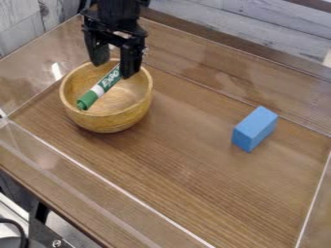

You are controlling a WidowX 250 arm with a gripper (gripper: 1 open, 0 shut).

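My gripper (110, 59) hangs open over the back of a round tan bowl (120, 114) at the upper left of the camera view, its dark fingers pointing down near the rim. A green-and-white stick-like object (96, 91) lies inside the bowl, leaning diagonally.
A blue block (255, 129) lies on the wooden table (195, 184) to the right. The middle and front of the table are clear. A pale plank surface runs along the back.
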